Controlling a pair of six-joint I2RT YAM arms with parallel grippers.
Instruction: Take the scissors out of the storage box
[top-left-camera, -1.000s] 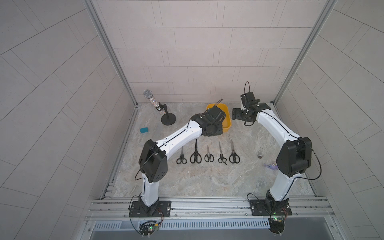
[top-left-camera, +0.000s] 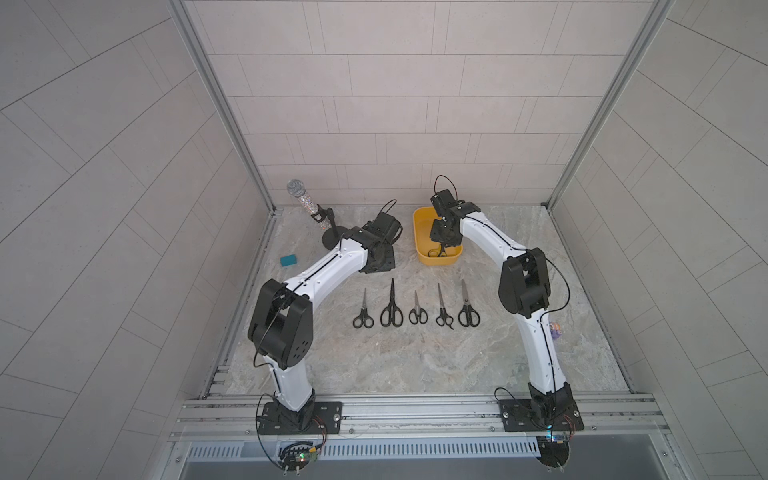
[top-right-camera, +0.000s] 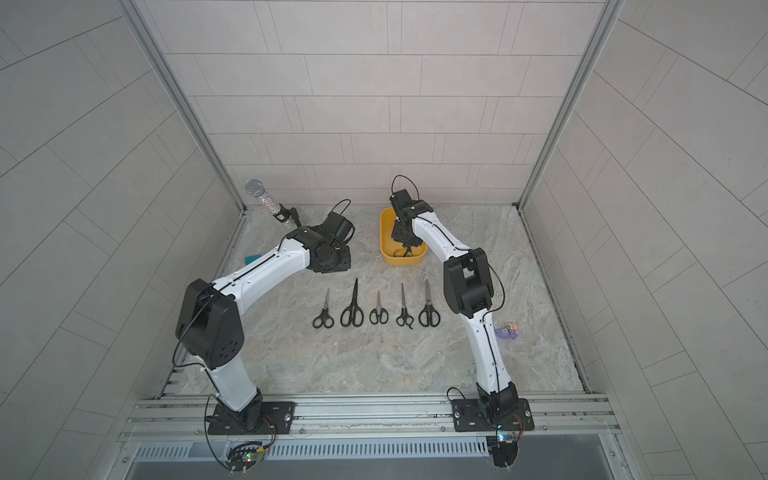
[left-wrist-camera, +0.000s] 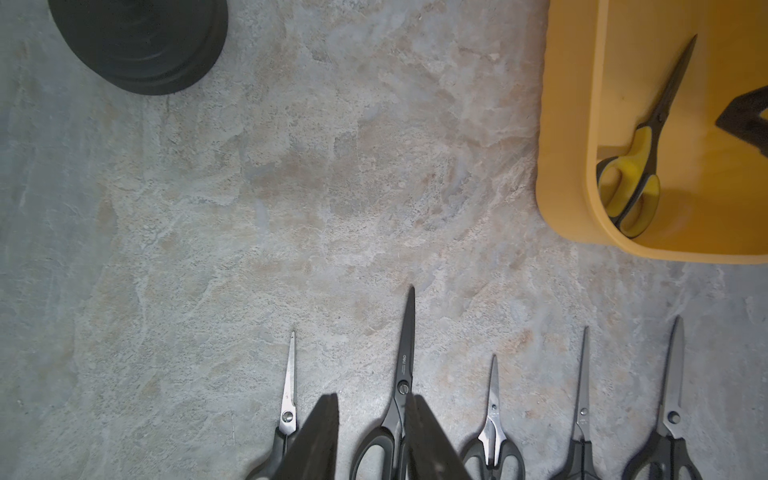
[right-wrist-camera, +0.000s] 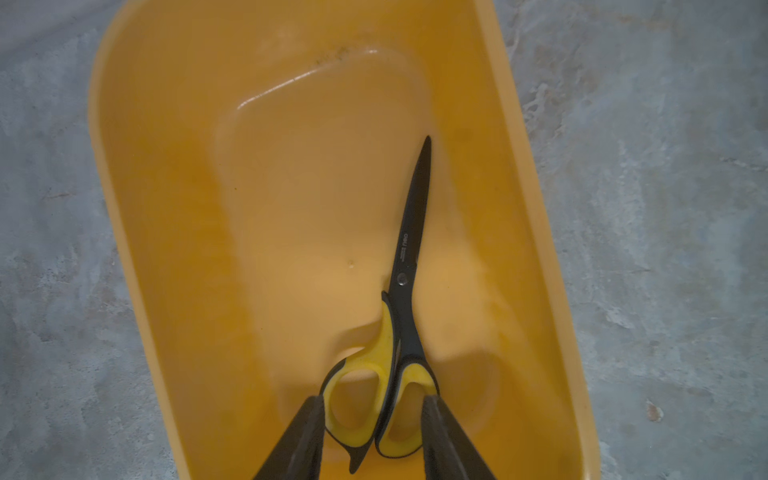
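Scissors with yellow-and-black handles and a dark blade (right-wrist-camera: 414, 212) lie on the floor of the orange storage box (right-wrist-camera: 528, 160), handles toward the near end. In the right wrist view my right gripper is over the handle loops, its fingers apart on either side of them; I cannot tell how high it is above them. Part of that gripper also shows over the box in the left wrist view. My left gripper hangs over the table left of the box (left-wrist-camera: 572, 136), fingers parted, nothing held. The scissors' blade (left-wrist-camera: 672, 84) shows there too.
Several scissors, among them a long dark pair (top-left-camera: 392, 308), lie in a row in front of the box. A microphone on a stand (top-left-camera: 304, 200) and a blue block (top-left-camera: 288, 260) are at the left. Bare table lies nearer the front.
The right arm has swung left, from beside the box to over it. My left gripper has moved left, away from in front of the box. The scissors in the row have stayed put.
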